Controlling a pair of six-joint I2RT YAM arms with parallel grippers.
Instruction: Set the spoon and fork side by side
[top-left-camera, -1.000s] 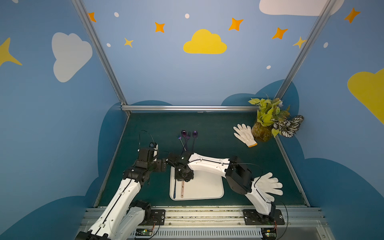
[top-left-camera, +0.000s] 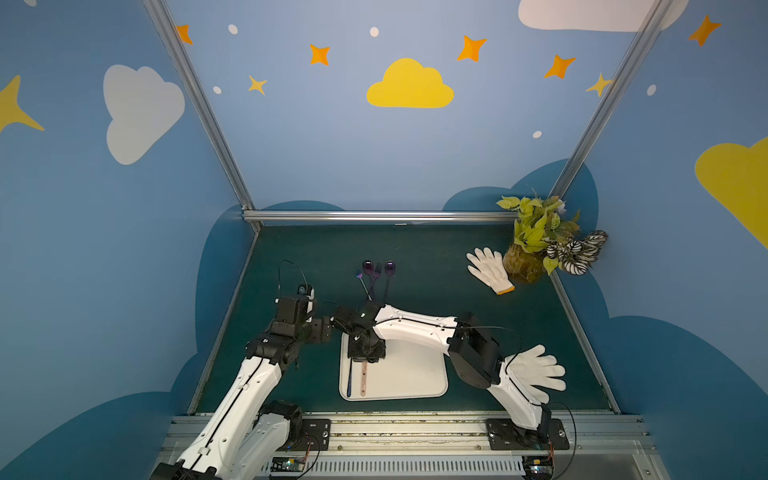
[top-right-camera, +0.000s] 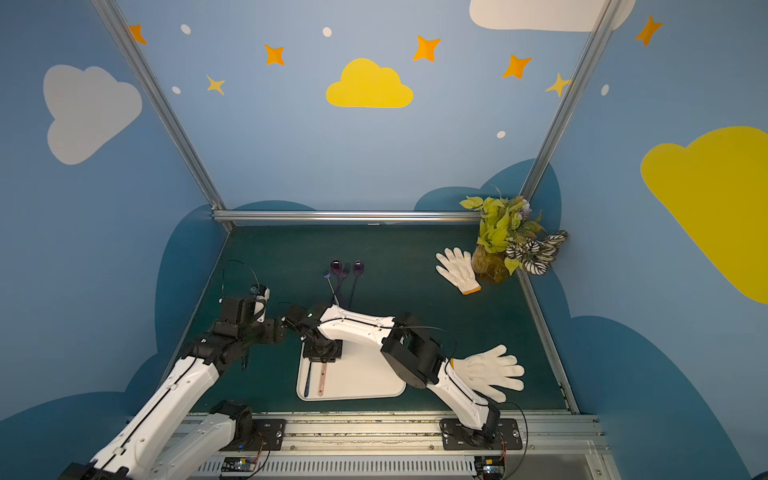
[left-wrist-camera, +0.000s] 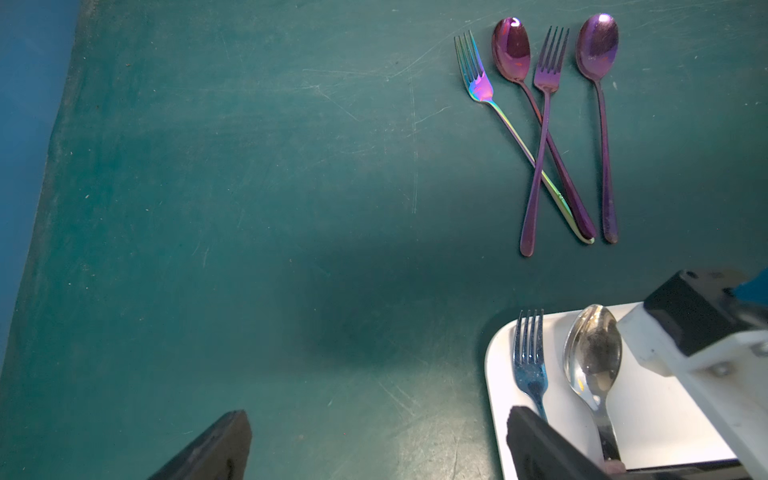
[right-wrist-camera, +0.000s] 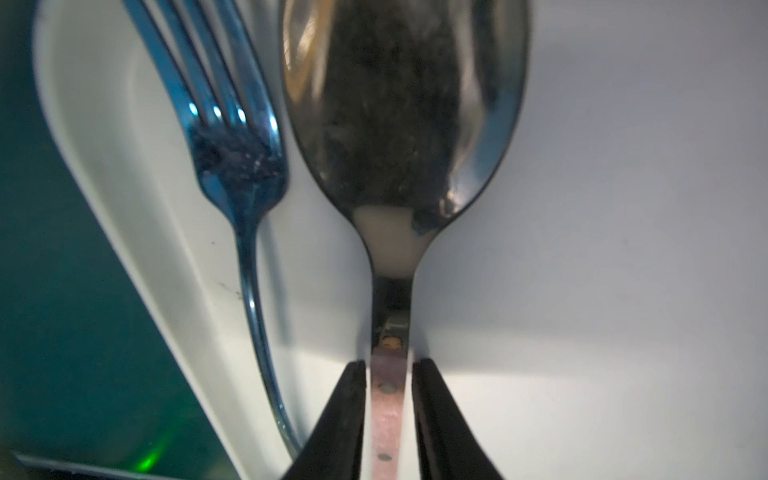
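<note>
The blue fork and the silver spoon with its pinkish handle lie on the white tray, heads pointing away. They are nearly parallel, fork on the left along the tray's rim, a narrow gap between them. My right gripper straddles the spoon's handle; its fingertips stand slightly apart from it, with thin gaps on both sides. In the top left view the right gripper hides both heads, leaving the fork's handle and the spoon's handle in sight. My left gripper is open and empty, left of the tray.
Beyond the tray lie a rainbow fork, a purple fork and two purple spoons, some crossing. White gloves and a plant are at the right. The tray's right part is bare.
The right gripper and the spoon's handle have shifted very slightly left, towards the fork. The left arm and the fork look unmoved.
</note>
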